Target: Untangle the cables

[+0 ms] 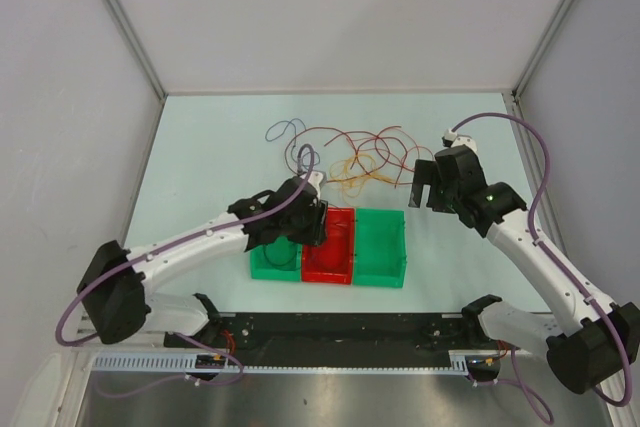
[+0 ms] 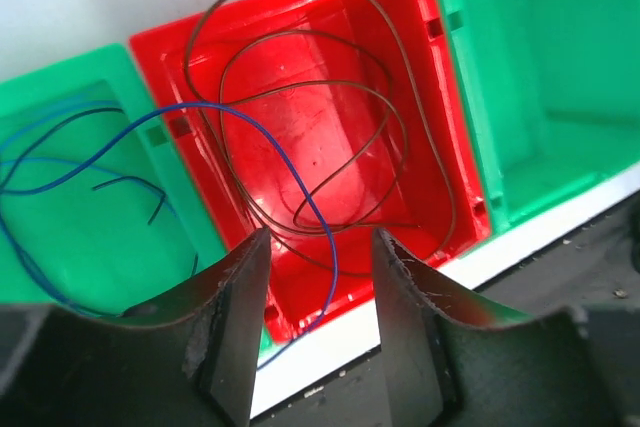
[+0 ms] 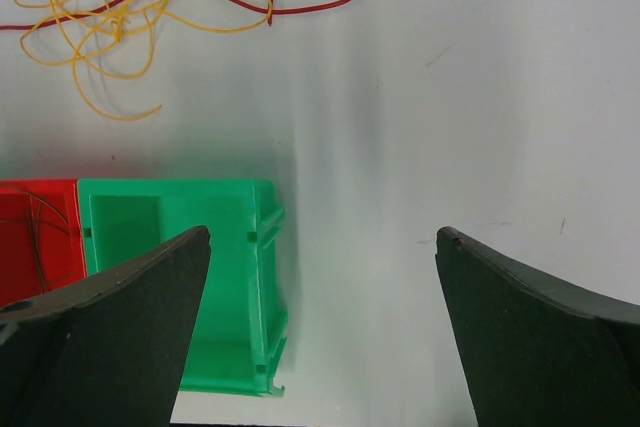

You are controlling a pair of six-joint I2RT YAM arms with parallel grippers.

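My left gripper hangs over the red bin (image 1: 341, 280), its fingers apart. A blue cable (image 2: 268, 135) arches from the left green bin (image 2: 135, 72) across the red one and passes through the gap between those fingers; I see no grip on it. Looped brown-looking cable (image 2: 405, 57) lies in the red bin. More dark cable (image 2: 30, 265) rests in the left green bin. On the table, yellow cable (image 3: 150, 17) and red cable (image 3: 325, 5) cross each other, with a blue cable (image 1: 285, 125) to their left. My right gripper (image 1: 418, 184) stands open and empty.
The right green bin (image 1: 379, 279) is empty. Bare table (image 1: 465, 257) lies right of the bins, and the left side of the table is also clear. A dark strip (image 1: 340, 327) runs along the front edge.
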